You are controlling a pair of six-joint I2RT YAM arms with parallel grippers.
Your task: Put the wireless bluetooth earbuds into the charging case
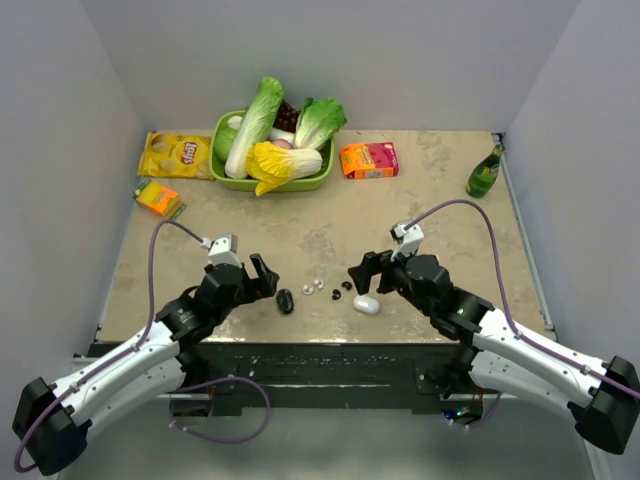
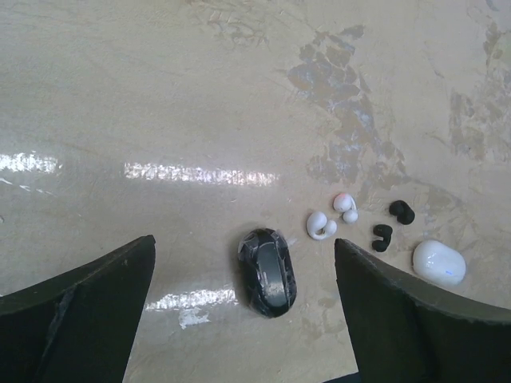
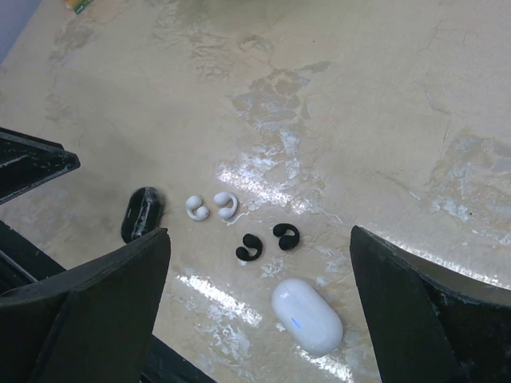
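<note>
A black charging case lies closed on the table below my left gripper, which is open and empty. Toward the right lies a closed white charging case. Between the cases rest two white earbuds, one nearer the black case and the other just beside it. One black earbud and another black earbud sit close to the white case. My right gripper hangs open above the table near the white case, nothing between its fingers.
At the back stand a green basket of vegetables, a yellow chip bag, an orange box and a carton. A green bottle lies at the back right. The table's middle is clear; its front edge runs close to both cases.
</note>
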